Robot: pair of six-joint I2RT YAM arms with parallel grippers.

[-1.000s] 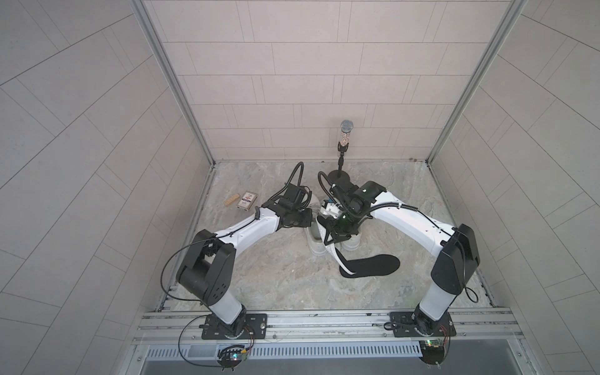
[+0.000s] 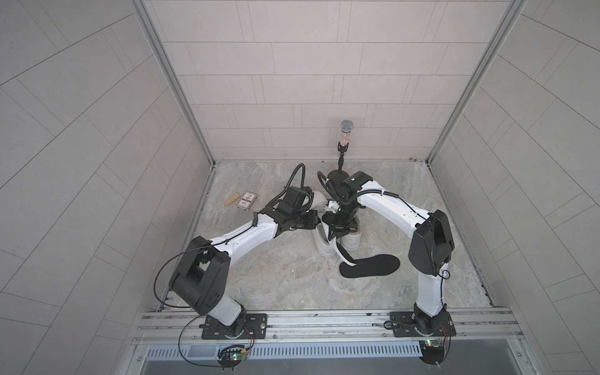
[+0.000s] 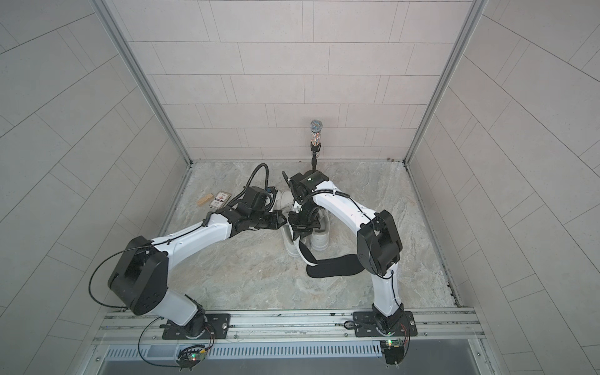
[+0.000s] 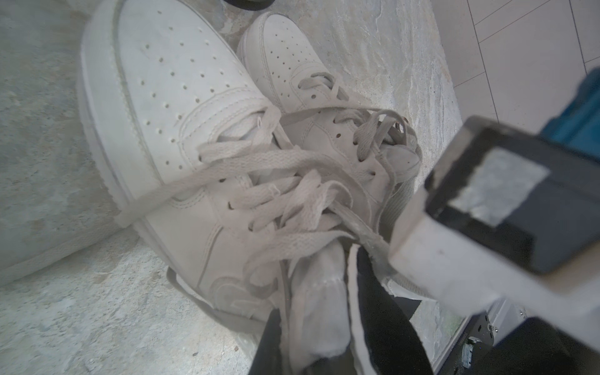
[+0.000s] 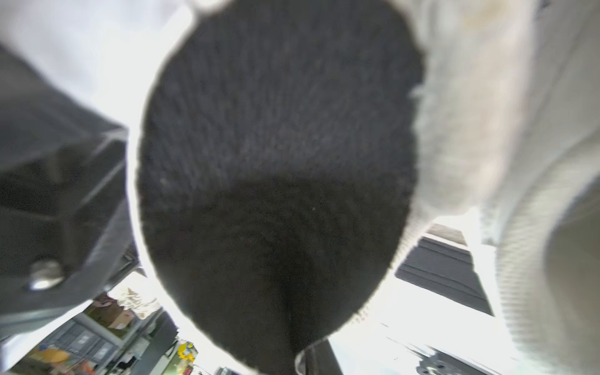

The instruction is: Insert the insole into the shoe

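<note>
The near white shoe (image 4: 181, 125) has loose laces, and its heel (image 2: 326, 251) faces the front of the table. My left gripper (image 2: 317, 220) is shut on that shoe's tongue (image 4: 318, 312), which shows between its dark fingers. My right gripper (image 2: 331, 235) is shut on a black insole with a white underside. Above the shoe's opening, this held insole (image 2: 343, 255) hangs steeply and bends down towards the table. Its black face (image 5: 281, 156) fills the right wrist view and hides the fingertips. Whether any of it is inside the shoe cannot be told.
A second black insole (image 2: 375, 265) lies flat in front of the shoes. The other white shoe (image 4: 293, 62) stands close beside the first. A microphone stand (image 2: 344, 140), a small box (image 2: 247, 200) and a wooden block (image 2: 232, 199) are farther back. Bare table lies front left.
My left gripper and the near shoe have shifted slightly right. The right arm has folded in, its gripper a little lower, and the held insole now bends more.
</note>
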